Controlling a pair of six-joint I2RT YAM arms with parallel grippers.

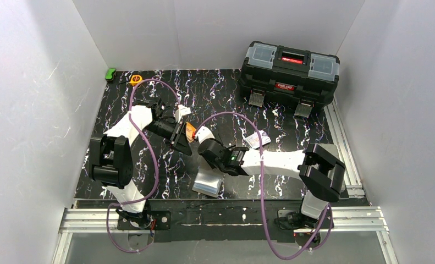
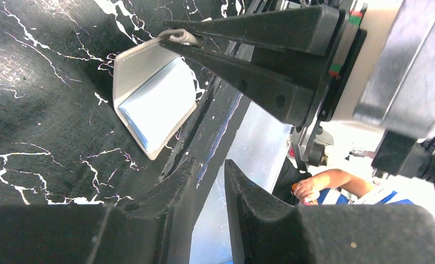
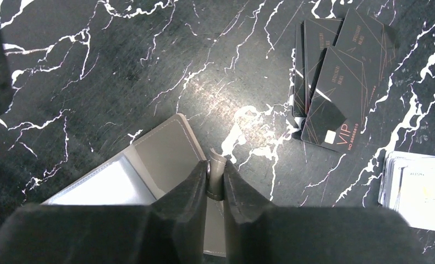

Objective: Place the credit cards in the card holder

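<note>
The grey card holder (image 1: 207, 181) lies open on the table at front centre, white sleeves showing. My right gripper has its fingertips round the holder's curled strap; in the left wrist view it grips the strap from above, lifting that flap. My left gripper hangs left of the holder, fingertips a little apart, nothing between them. Several black VIP cards (image 3: 336, 93) lie piled beside the holder in the right wrist view, with a stack of white cards (image 3: 416, 192) nearby.
A black toolbox (image 1: 288, 77) stands at the back right. An orange item (image 1: 191, 132) lies at centre, partly hidden by the arms. A green object (image 1: 110, 73) and orange tape measure (image 1: 136, 79) sit at the back left. The rear middle is clear.
</note>
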